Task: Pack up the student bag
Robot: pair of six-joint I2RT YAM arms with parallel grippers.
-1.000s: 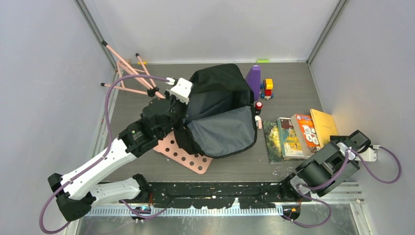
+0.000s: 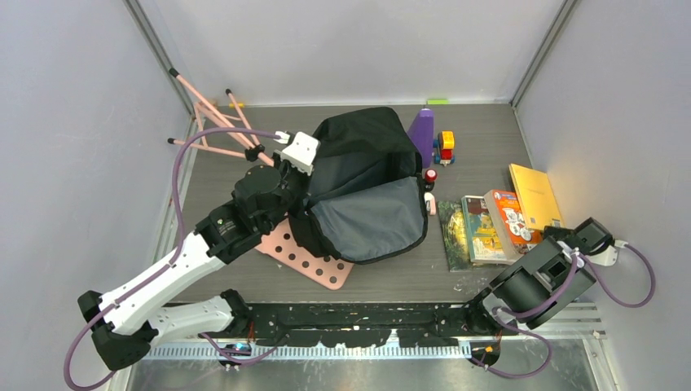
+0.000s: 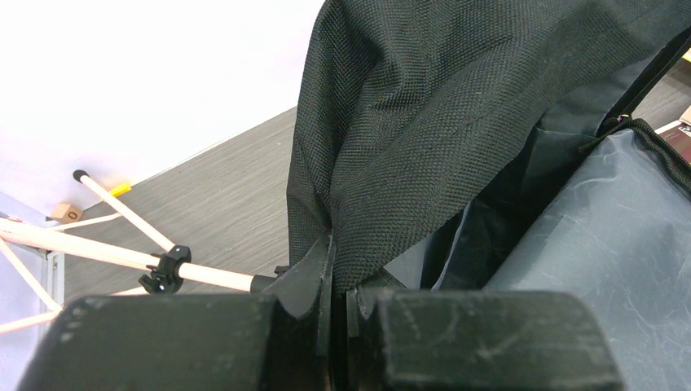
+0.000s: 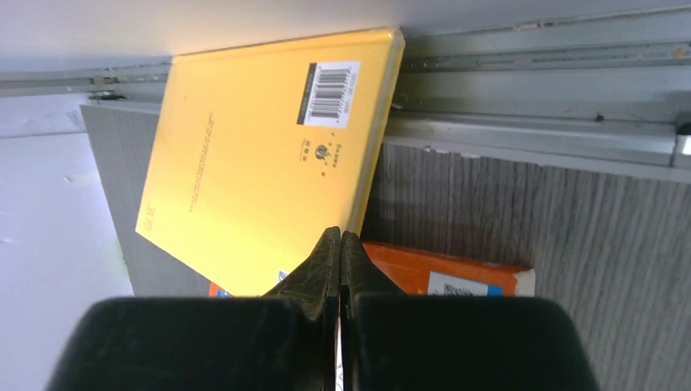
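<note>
The black bag (image 2: 367, 212) lies open in mid-table, grey lining showing. My left gripper is shut on the bag's black fabric (image 3: 424, 98), holding it up at its left side. My right gripper is shut, nothing seen between its fingers, at the lower edge of a yellow book (image 4: 253, 155) that lies over an orange book (image 4: 440, 265). In the top view that yellow book (image 2: 530, 195) sits at the right beside an orange-and-white book, with a teal book (image 2: 481, 232) and a dark green book (image 2: 453, 244) further left.
A pink folding stand (image 2: 212, 122) lies back left, a pink perforated board (image 2: 310, 269) at front left. A purple object (image 2: 421, 134), toy vehicle (image 2: 445, 147) and small red-capped item (image 2: 430, 177) are right of the bag. Walls bound the table.
The yellow book has shifted toward the back and left, and the right arm has moved slightly left. The left arm is nearly still.
</note>
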